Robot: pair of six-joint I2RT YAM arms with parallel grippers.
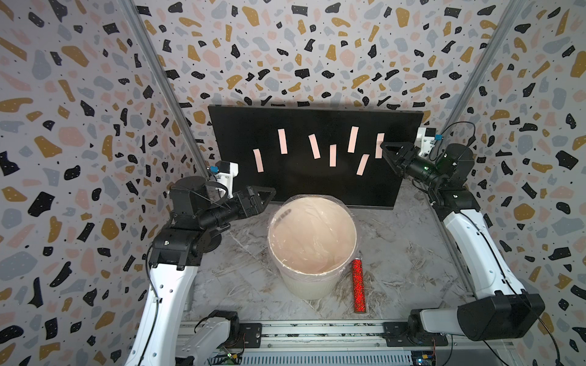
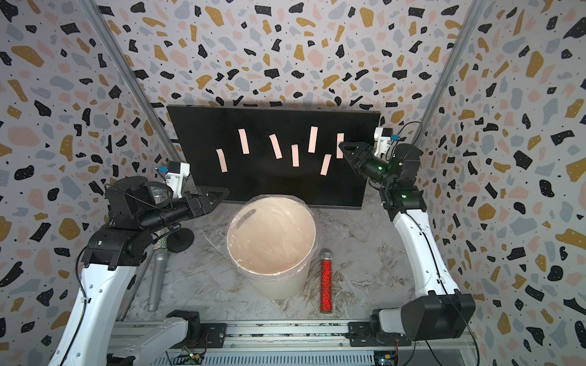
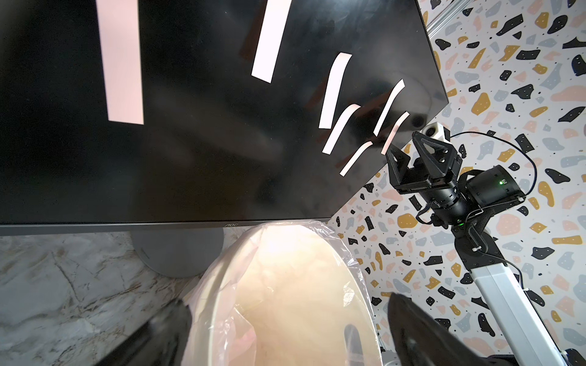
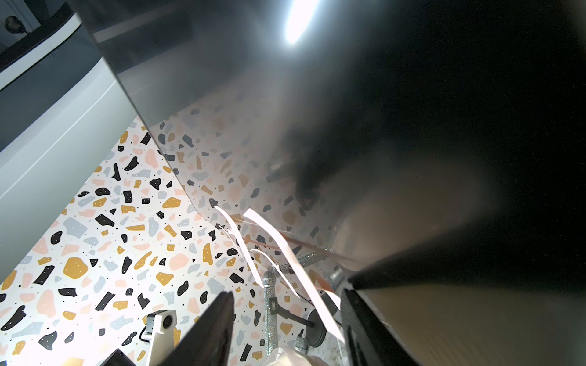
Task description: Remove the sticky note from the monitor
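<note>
Several pale pink sticky strips hang on the black monitor (image 1: 293, 183). The rightmost strip (image 1: 379, 146) has my right gripper (image 1: 387, 150) close by its right side. In the left wrist view, the right gripper has its fingers apart near that strip's lower end. From the right wrist, a curling strip (image 4: 287, 253) runs down between the fingers toward the right one; whether they touch cannot be made out. My left gripper (image 1: 266, 195) stands open and empty in front of the monitor's lower left, its fingers (image 3: 160, 335) blurred and wide apart.
A lined bin (image 1: 288, 265) stands in front of the monitor at centre. To its right a red tube (image 1: 358, 286) lies on the marble table (image 1: 409, 256). Behind the left arm are a grey tube (image 2: 157, 280) and a black round base (image 2: 180, 240).
</note>
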